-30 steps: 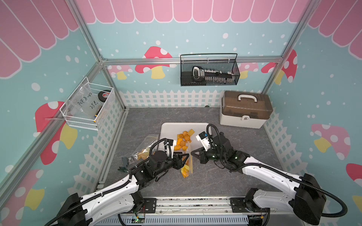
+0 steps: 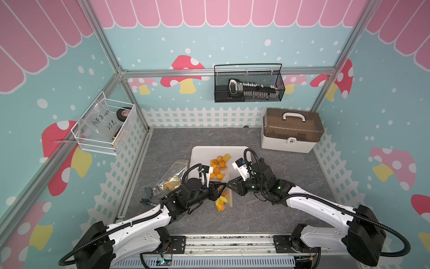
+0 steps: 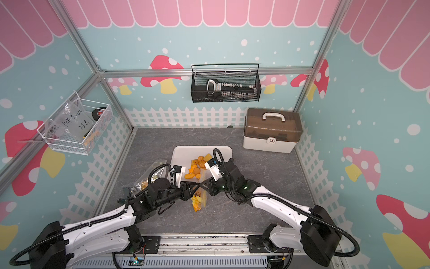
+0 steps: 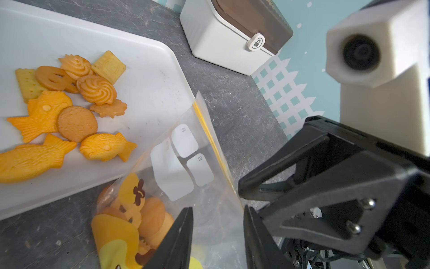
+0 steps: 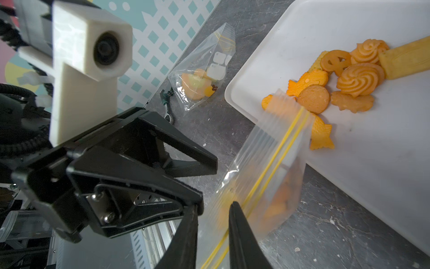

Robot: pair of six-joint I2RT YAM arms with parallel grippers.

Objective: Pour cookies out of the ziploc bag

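A clear ziploc bag point(image 4: 210, 224) with a yellow seal line and cookies in its lower part stands near-upright between my two grippers, in front of the white tray point(image 4: 147, 85). Loose cookies point(image 4: 96, 89), some fish-shaped, lie in that tray. At the bottom of its wrist view, my left gripper is partly open, the bag's film showing in its gap. My right gripper also stands partly open, with film and the yellow seal by its fingers. Whether either touches the film cannot be told. The top left view mostly hides the bag's mouth behind the grippers.
A second clear bag point(image 5: 203, 71) with cookies lies on the table left of the tray, beside a dark tool point(image 5: 167, 105). The brown-lidded box point(image 2: 292, 130) stands at the back right. Front table space is clear, but the two grippers are very close together.
My left gripper has moved slightly right, towards the bag and the right gripper. The bag has shifted a little to the right. My right arm has barely moved.
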